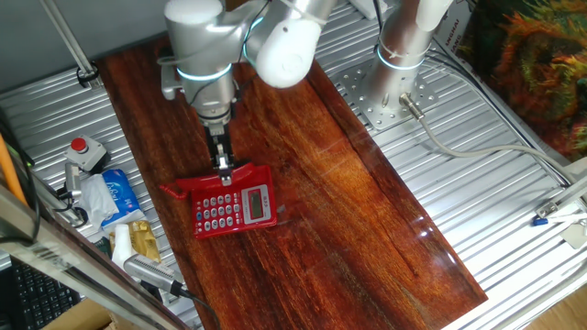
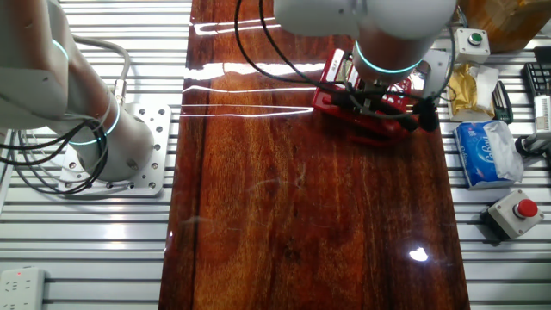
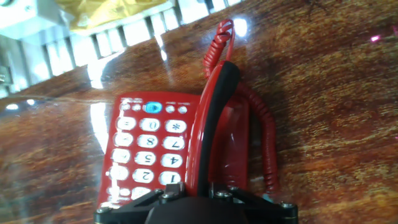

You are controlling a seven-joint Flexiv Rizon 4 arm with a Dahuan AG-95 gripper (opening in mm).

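A red desk telephone point(image 1: 235, 214) with silver keys and a small display lies on the wooden table, towards its left edge. My gripper point(image 1: 224, 174) points down over its handset side. In the wrist view the red and black handset point(image 3: 214, 112) runs up from between the fingers, and the gripper appears shut on it. The handset stands on its edge, and its far end looks raised from the cradle point(image 3: 236, 134). A coiled red cord point(image 3: 268, 146) hangs beside it. My wrist hides most of the phone in exterior view 2.
Beyond the table's left edge lie a blue tissue pack point(image 1: 119, 195), a gold packet point(image 1: 145, 240) and a red-buttoned box point(image 1: 85, 152). The wooden table point(image 1: 339, 220) is clear to the right of the phone.
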